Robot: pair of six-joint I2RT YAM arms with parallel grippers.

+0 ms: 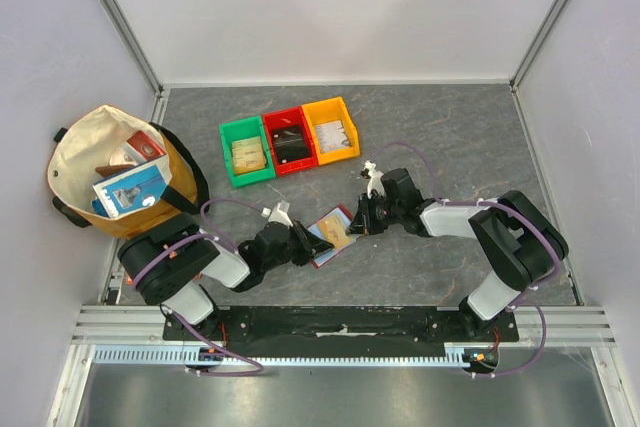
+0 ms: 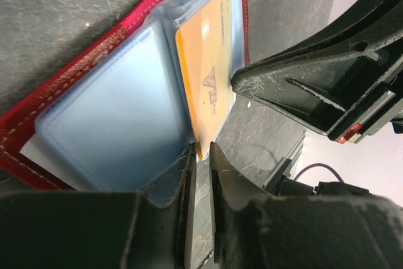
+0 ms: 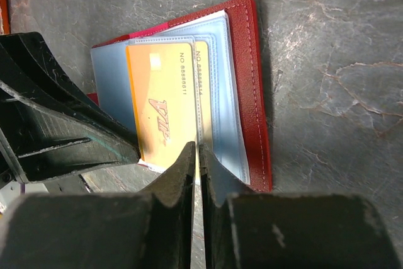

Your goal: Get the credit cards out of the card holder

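The open card holder [image 3: 255, 92], red with clear bluish sleeves, lies at a slant on the table between my grippers. An orange credit card [image 3: 165, 102] sits in a clear sleeve [image 3: 200, 61], with a second card [image 3: 204, 89] partly visible beneath. My left gripper is shut on the orange-striped edge of the top card at its lower corner. On the opposite side, my right gripper is shut at the sleeve's seam, seemingly pinching the sleeve edge. The fingertips hide exactly how much each one grips.
Behind the holder stand joined green [image 1: 236, 131], red [image 1: 280, 119] and yellow [image 1: 327, 107] trays, each with contents. A tan bag [image 1: 75, 172] of boxes is at the left. The table's right rear is bare.
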